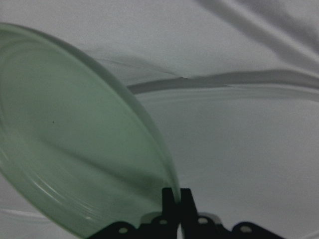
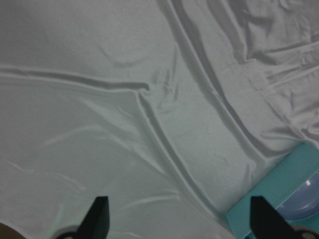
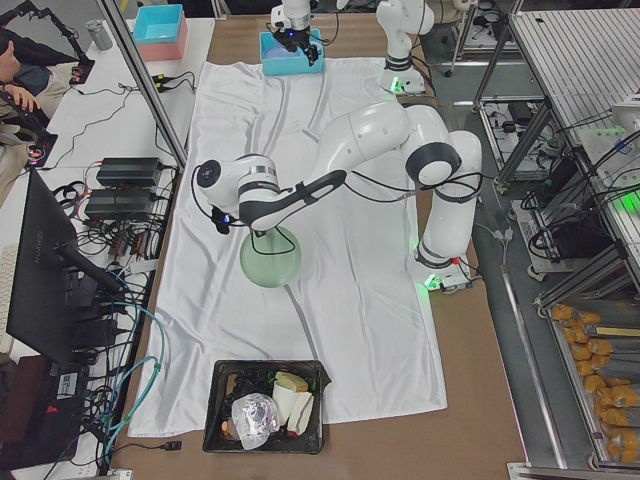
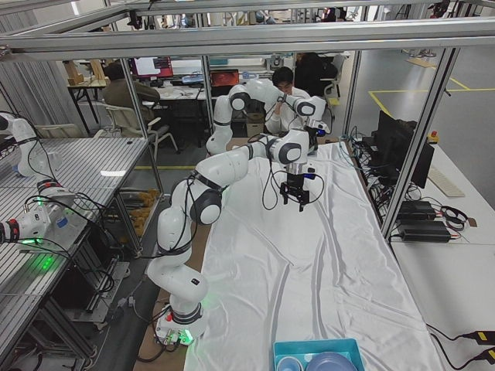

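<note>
A pale green plate (image 3: 268, 265) lies in the middle of the camera left view, partly behind my left arm. My left gripper is shut on its rim; in the left wrist view the plate (image 1: 75, 124) tilts away to the left from the fingers. My right gripper is open and empty above the white cloth, beside a teal tray (image 2: 269, 189) holding a translucent blue dish (image 2: 301, 199). The camera right view shows that right gripper (image 4: 294, 199) raised over the cloth, with the tray (image 4: 282, 355) at the bottom edge.
A black bin (image 3: 212, 410) with a foil bundle and other items stands at the cloth's near end. Monitor (image 3: 45, 270), black boxes and cables line one side. The white cloth (image 3: 370, 330) has broad clear areas.
</note>
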